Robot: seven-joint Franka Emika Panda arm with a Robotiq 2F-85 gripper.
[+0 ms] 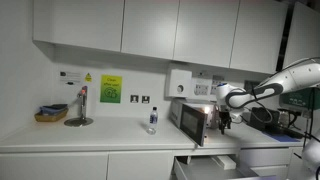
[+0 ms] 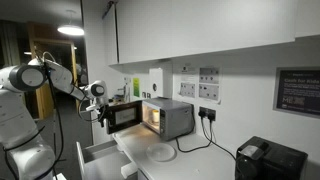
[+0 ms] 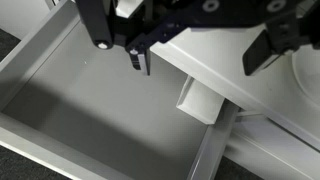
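My gripper is open over a pulled-out drawer (image 3: 105, 105), with nothing between its dark fingers in the wrist view. A small white box-like piece (image 3: 200, 101) shows at the drawer's inner corner, by the counter edge; I cannot tell what it is. In exterior view 2 the microwave (image 2: 172, 120) stands on the counter with its door (image 2: 124, 116) swung wide and its inside lit. The gripper (image 2: 101, 119) hangs near the door's outer side, above the open drawer (image 2: 103, 158). Whether it touches the door is too small to tell.
A white plate (image 2: 160, 153) lies on the counter before the microwave. A black appliance (image 2: 270, 160) stands farther along. A bottle (image 1: 153, 121), a tap (image 1: 82, 103) and a basket (image 1: 50, 113) occupy the other end. Cabinets (image 1: 150, 28) overhang the counter.
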